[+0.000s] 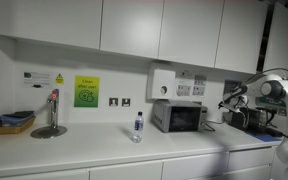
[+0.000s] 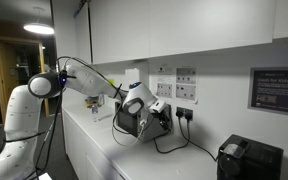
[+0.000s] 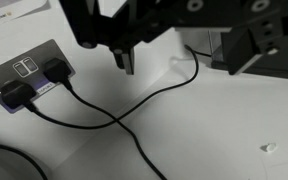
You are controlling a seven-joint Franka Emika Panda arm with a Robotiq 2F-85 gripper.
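Note:
My gripper stands open at the top of the wrist view, with bare counter and wall visible between its fingers and nothing held. In the second exterior view the gripper (image 2: pixel 165 117) hangs over the counter, in front of the wall and close to the microwave (image 2: pixel 129 122). From the first exterior view, the arm (image 1: pixel 274 76) reaches in from the right, and a clear bottle with a pale label (image 1: pixel 138 128) stands upright on the counter, left of the microwave (image 1: pixel 182 117). A small white scrap (image 3: pixel 269 148) lies on the surface below the gripper.
Black plugs (image 3: pixel 56 70) and loose cables (image 3: pixel 134 108) run close beneath the gripper. A black appliance (image 2: pixel 249 160) stands at the counter's near end. A tap (image 1: pixel 53 112) and a tray (image 1: pixel 14 122) are far left. Counter between the tap and bottle is clear.

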